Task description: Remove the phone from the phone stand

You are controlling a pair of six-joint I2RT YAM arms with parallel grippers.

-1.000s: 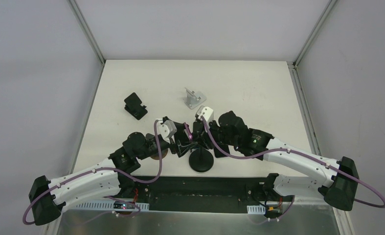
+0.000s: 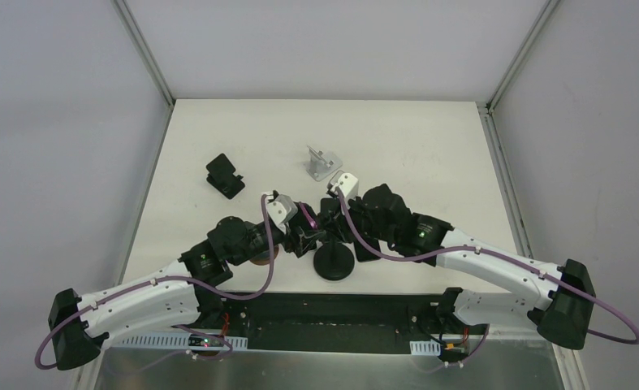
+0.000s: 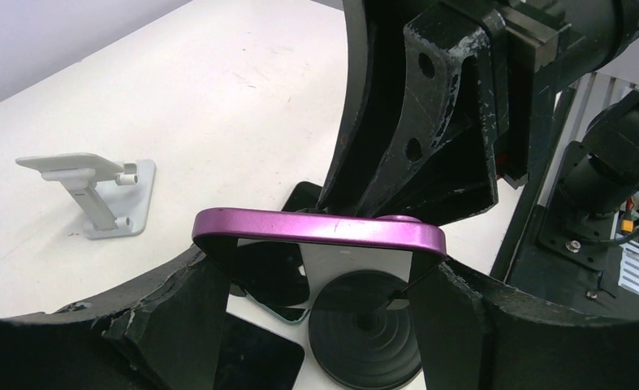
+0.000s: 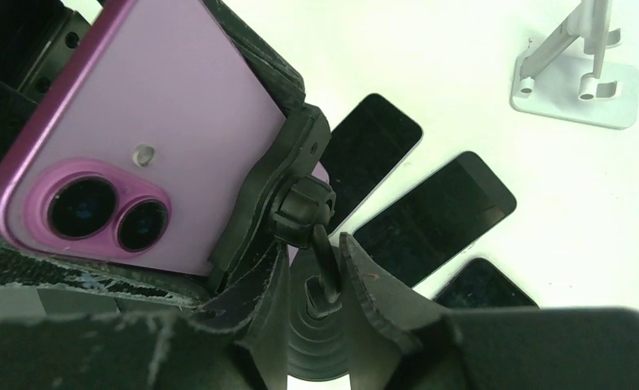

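A phone with a pink frame and pink back stands between the fingers of my left gripper, which press on both of its sides. Two camera lenses show on its back in the right wrist view. The black stand has a round base, a thin neck and a ball joint beside the phone. Whether phone and stand head touch cannot be told. My right gripper is part open, the neck between its fingertips with a gap on one side.
Dark phones lie flat on the table near the stand. A grey folding stand is farther back, and a black one at the left. The far table area is otherwise clear.
My left gripper and the phone have shifted slightly, the phone's edge a little to the left. The stand's base appears a touch farther back. My right arm is almost still.
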